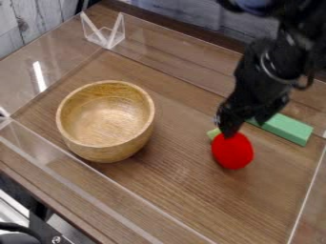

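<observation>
My gripper (232, 128) hangs from the top right over a red ball (232, 151), just above and behind it; whether its fingers are open or shut is hard to tell. A small light green piece (214, 135) shows beside the ball, partly hidden. A green block (288, 130) lies to the right, behind the gripper. A wooden bowl (107, 118) stands at the left.
A white wire-like object (105, 30) is at the back left. The wooden table (152, 200) is clear at the front and in the back middle.
</observation>
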